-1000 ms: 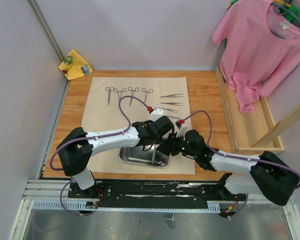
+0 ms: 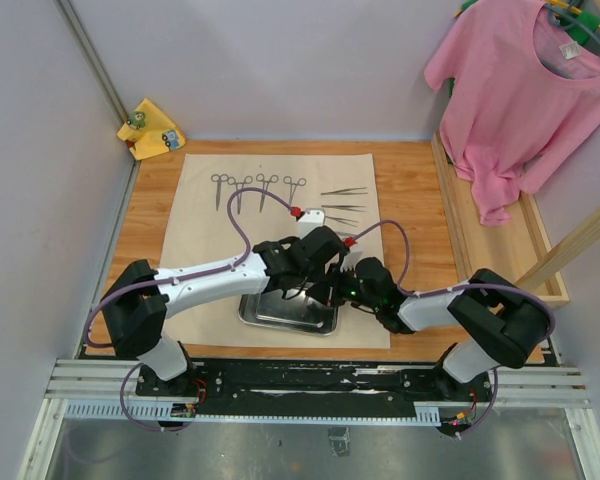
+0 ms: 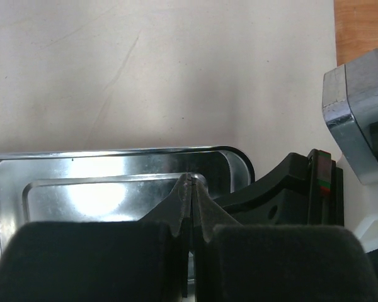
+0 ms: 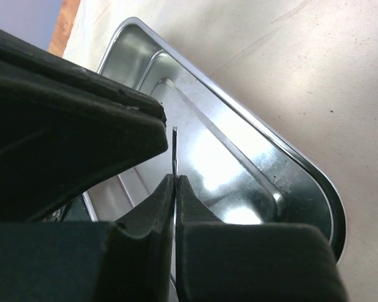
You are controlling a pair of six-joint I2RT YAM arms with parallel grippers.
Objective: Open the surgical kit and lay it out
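A steel tray point(image 2: 270, 308) lies on the cream mat point(image 2: 205, 210) at the front, partly hidden by both arms. My left gripper is shut over the tray, nothing visible between its fingers. My right gripper is also shut above the tray; a thin metallic sliver point(image 4: 174, 148) shows upright at its fingertips, too narrow to identify. The two grippers are close together at the tray's right part. Scissor-like instruments point(image 2: 265, 185) lie in a row at the back left of the mat, and several tweezers point(image 2: 342, 207) at the back right.
A pink shirt point(image 2: 510, 90) hangs over a wooden frame point(image 2: 460, 230) at the right. A yellow cloth point(image 2: 152, 130) is at the back left. The centre of the mat behind the tray looks clear.
The right arm's elbow has swung back and leftward, its gripper staying near the tray. The left arm has shifted slightly, its gripper still over the tray.
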